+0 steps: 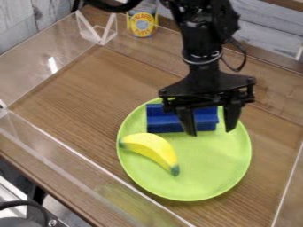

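My black gripper [208,115] hangs over the back part of a green plate [198,173], its fingers apart at the blue block [164,119], which lies on the plate and is partly hidden by it. Whether anything sits between the fingers is unclear. A yellow banana [149,149] lies on the front left of the plate.
A can [143,21] stands at the back, beside a white object at the upper left. The wooden table [71,106] has free room left and right of the plate, with clear walls along its edges.
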